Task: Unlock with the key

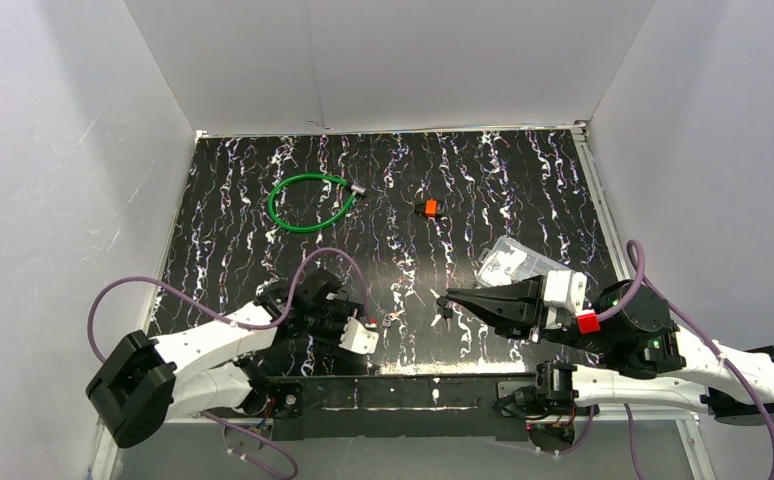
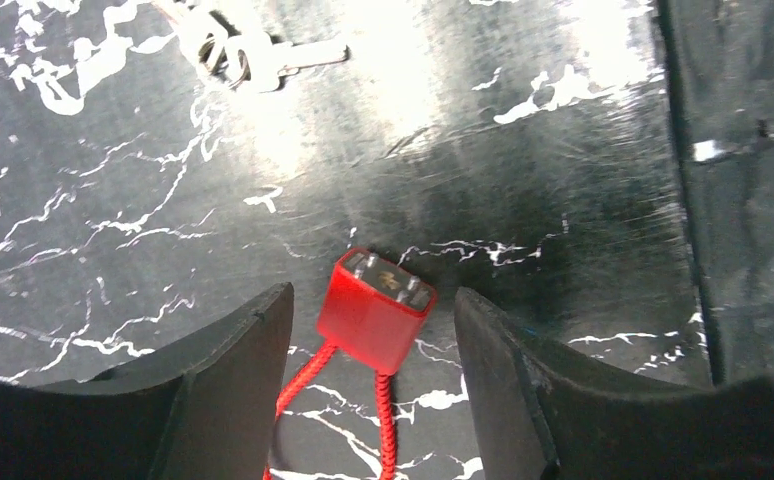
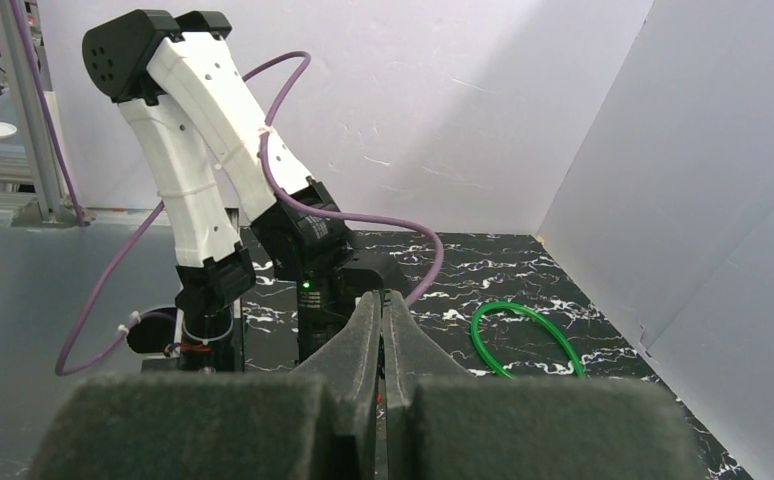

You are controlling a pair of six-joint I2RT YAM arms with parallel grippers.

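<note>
A small red block with two red cords [image 2: 371, 312] lies on the black marbled table in the left wrist view. My left gripper is open around it, with a gap between the block and either finger. A silver key on a ring [image 2: 308, 55] lies apart, towards the upper left there. From above, small keys [image 1: 388, 319] lie right of the left arm, which hides the block. My right gripper [image 1: 443, 298] is shut with nothing seen between its fingertips. More keys [image 1: 446, 320] show beneath it in the top view.
A green looped cable lock [image 1: 313, 229] lies at the back left, and an orange-and-black padlock [image 1: 430, 208] at the back middle. A clear plastic box [image 1: 513, 262] stands behind the right arm. Most of the back table is bare.
</note>
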